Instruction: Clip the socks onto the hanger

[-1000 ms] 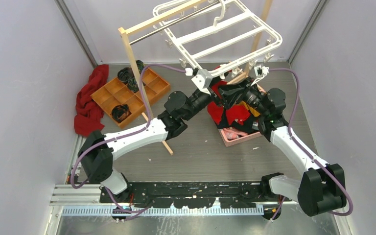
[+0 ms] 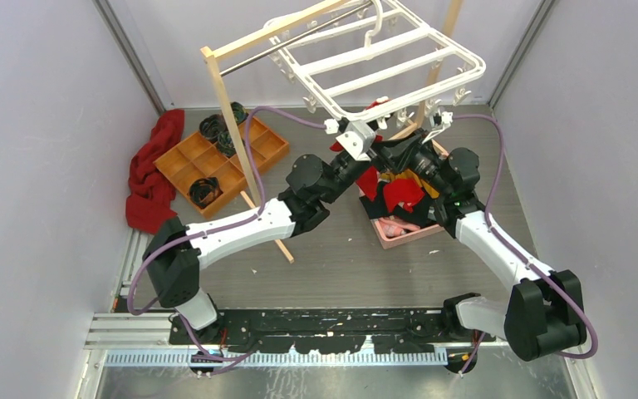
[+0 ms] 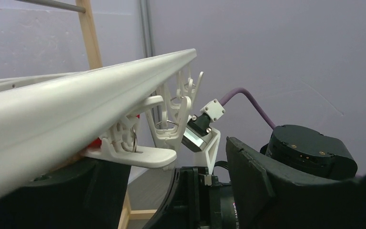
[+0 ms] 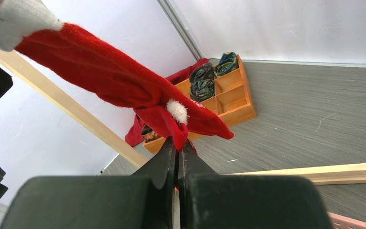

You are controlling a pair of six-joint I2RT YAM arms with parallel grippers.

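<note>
A white hanger (image 2: 357, 66) with clips along its edges hangs from a wooden frame. In the right wrist view, a red sock (image 4: 109, 71) with a white cuff and white pompom stretches to the upper left. My right gripper is shut on its lower part. My left gripper stands part open at the hanger's near edge, its fingers apart around a white clip (image 3: 147, 156). A little red shows behind that clip; whether it sits in the clip's jaws cannot be told. From the top, the two grippers nearly meet and cover much of the sock.
Below the right arm stands a pink basket (image 2: 411, 236) holding several socks. A wooden compartment tray (image 2: 184, 163) with rolled socks lies at the left, beside a red cloth (image 2: 151, 179). Wooden frame posts (image 2: 234, 125) stand close to the left arm.
My left gripper has shifted right and slightly up along the hanger's front edge. The hanger has swung a little to the right. The right arm has barely moved.
</note>
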